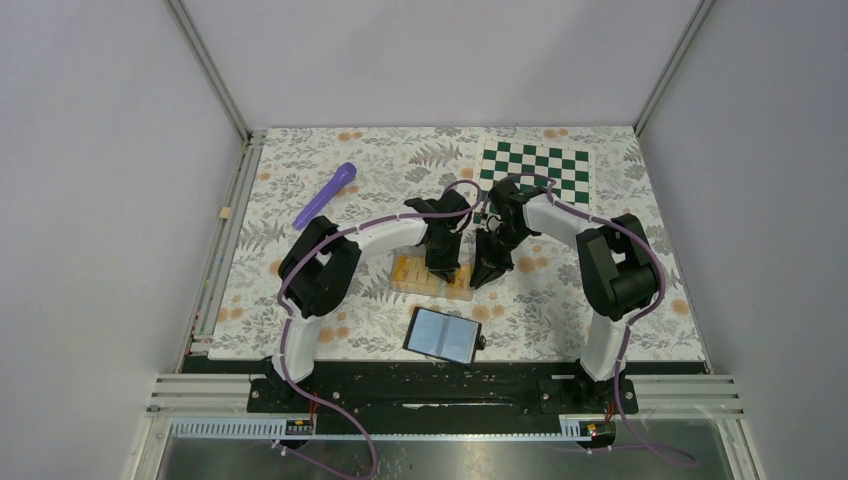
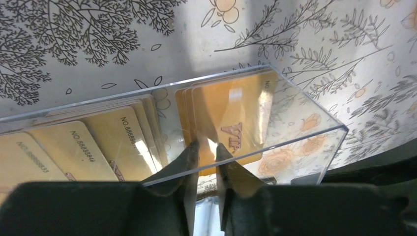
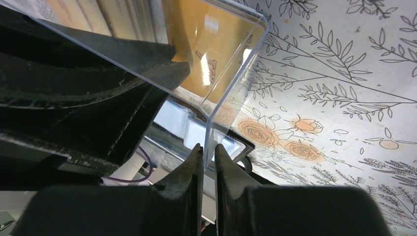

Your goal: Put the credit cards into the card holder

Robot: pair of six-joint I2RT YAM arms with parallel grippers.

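Gold cards [image 2: 231,113] lie fanned in the right part of a clear box; another stack of gold cards [image 2: 115,142] fills its left part. My left gripper reaches into the clear box [image 2: 339,130], its fingertips a little apart at the near left side of the right-hand cards; no card clearly shows gripped. My right gripper is shut on the box's near right corner. The card holder [image 1: 442,334], dark-edged with pale clear pockets, lies opened flat near the table's front edge.
A purple microphone-shaped object [image 1: 326,195] lies at the back left. Behind the arms is a green-and-white checkered board [image 1: 560,170]. Patterned cloth around the card holder is clear on both sides.
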